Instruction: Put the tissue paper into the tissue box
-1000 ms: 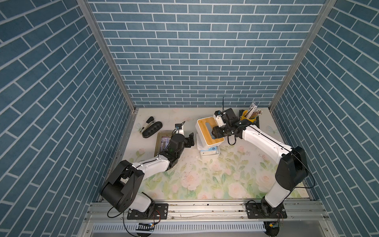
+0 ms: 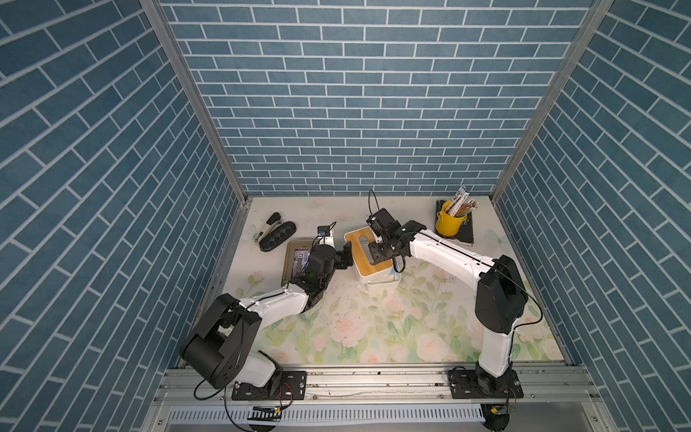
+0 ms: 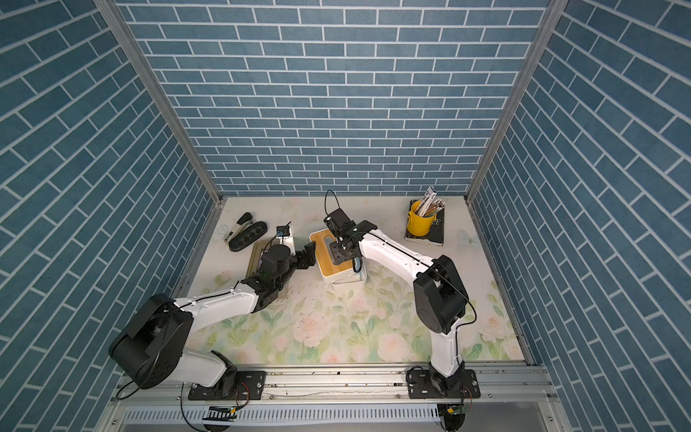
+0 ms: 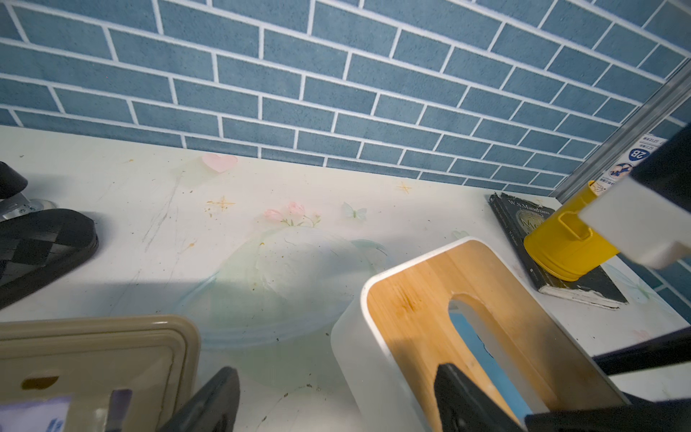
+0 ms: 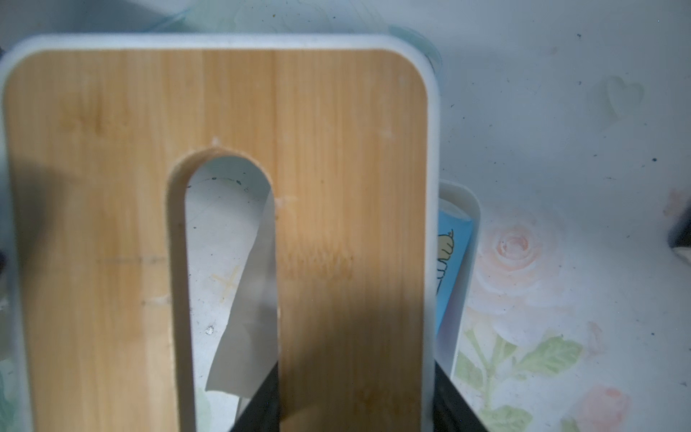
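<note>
The tissue box's white lid with bamboo top and oval slot [image 5: 352, 158] is held by my right gripper, shut on the strip beside the slot. It hangs over the white base [image 5: 468, 208], askew to it. Pale paper [image 5: 241, 331] shows through the slot, and a blue packet [image 5: 453, 252] lies in the base. My left gripper stands just left of the lid, fingers apart with nothing seen between them.
A tan tray [image 4: 93, 331] lies under the left arm. A black case [image 2: 277, 236] with scissors-like tools is at back left. A yellow cup of pens [image 2: 450, 219] stands on a dark book at back right. The front table is clear.
My right gripper has carried the lid leftward and a little toward the front, toward my left gripper. The left arm is almost unmoved.
</note>
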